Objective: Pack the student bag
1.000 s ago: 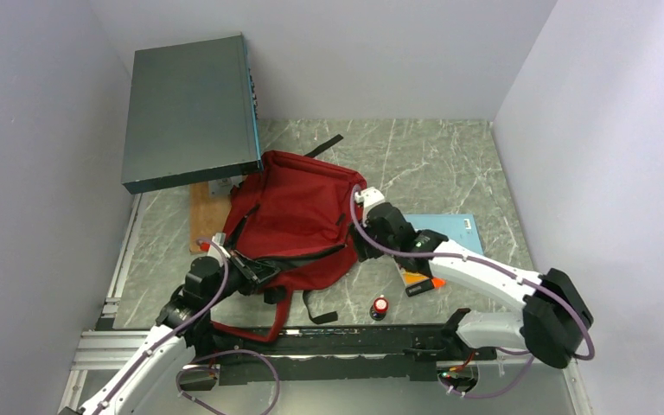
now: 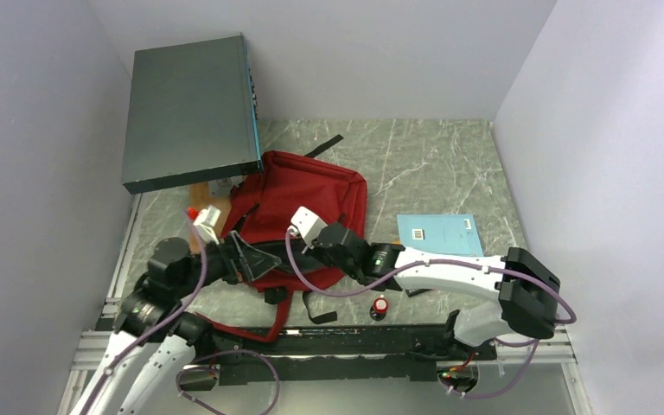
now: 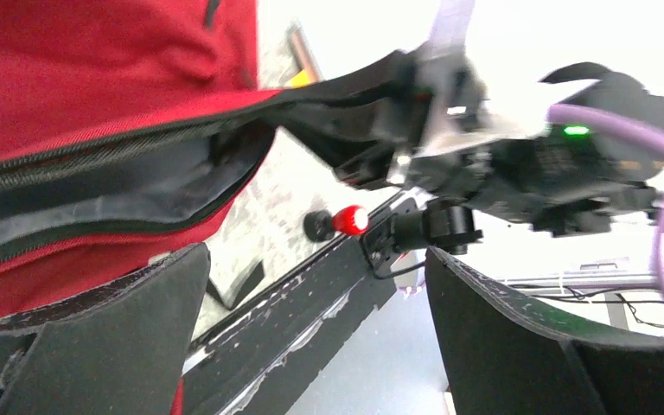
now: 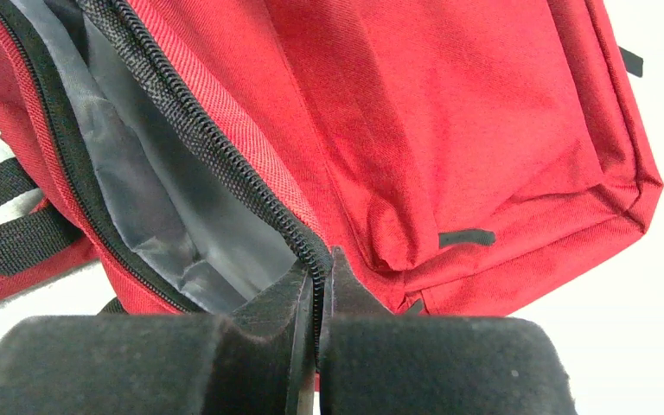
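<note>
The red bag (image 2: 298, 186) lies in the middle of the table, its zipped compartment unzipped, showing a grey lining (image 4: 181, 199). My left gripper (image 2: 251, 259) hangs over the bag's near-left part, fingers (image 3: 95, 346) wide apart with nothing between. My right gripper is shut on the zip edge at the compartment's end; in the left wrist view that edge rises to the gripper's dark fingertips.
A light-blue folder (image 2: 441, 229) lies at the right, partly behind the right arm. A red-topped object (image 2: 379, 305) stands near the front edge. A large dark box (image 2: 190, 112) occupies the back left. The back right is clear.
My right gripper has moved left over the bag to the zip edge. My left gripper, earlier low at the bag's near-left edge, has risen and now stands open.
</note>
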